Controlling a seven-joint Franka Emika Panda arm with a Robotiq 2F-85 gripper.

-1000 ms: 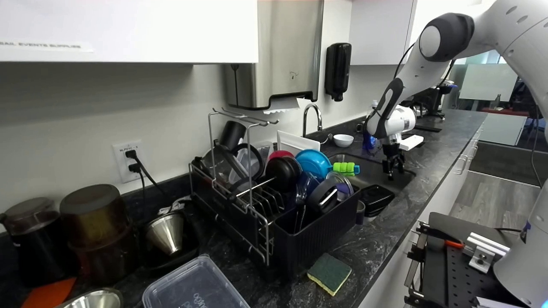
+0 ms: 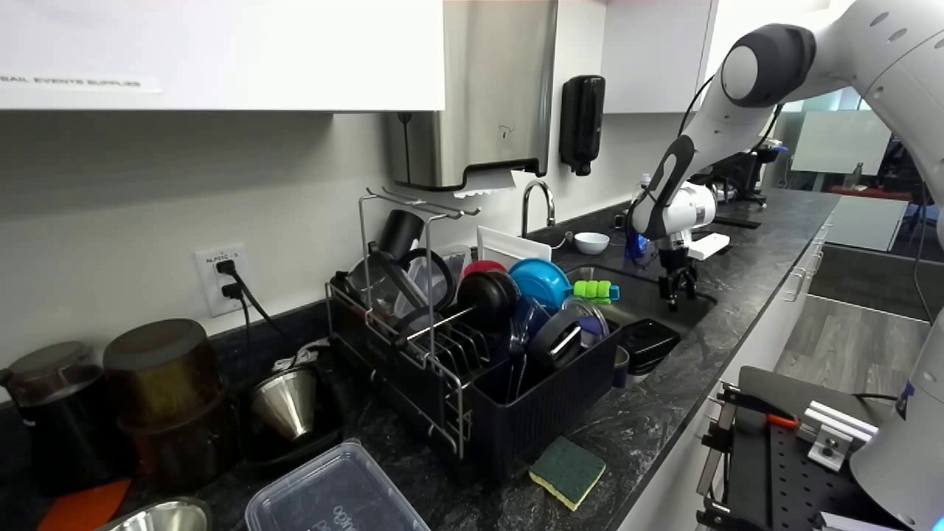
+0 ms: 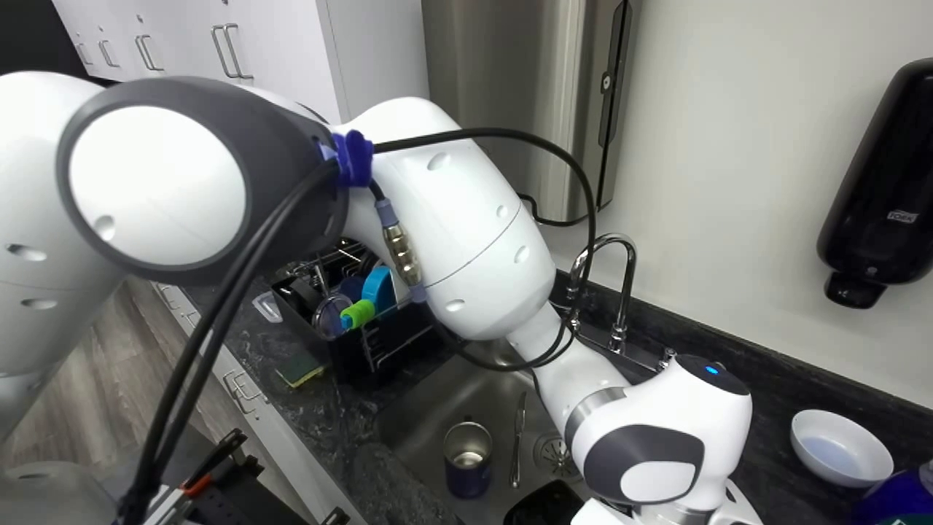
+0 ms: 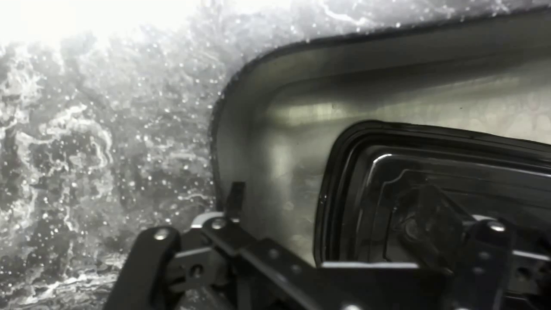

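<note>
My gripper (image 2: 679, 297) points down over the far end of the sink (image 2: 624, 296). In the wrist view its fingers stand wide apart, with nothing held between them. One fingertip (image 4: 236, 199) shows against the sink wall; the other overlaps the inside of a black rectangular container (image 4: 356, 135). The container's near rim crosses the gap between the fingers in that view, and how far below them it lies is hard to judge. Exterior view 2 catches only part of the container (image 3: 544, 506), low in the sink; the gripper is out of that frame.
A mug (image 3: 468, 464) and a knife (image 3: 517, 446) are in the sink. Behind it rises the faucet (image 3: 627, 280), with a white bowl (image 3: 841, 448) nearby. A loaded dish rack (image 2: 540, 425) stands alongside, a sponge (image 2: 568, 472) before it. Countertop beyond the sink's end has clear room.
</note>
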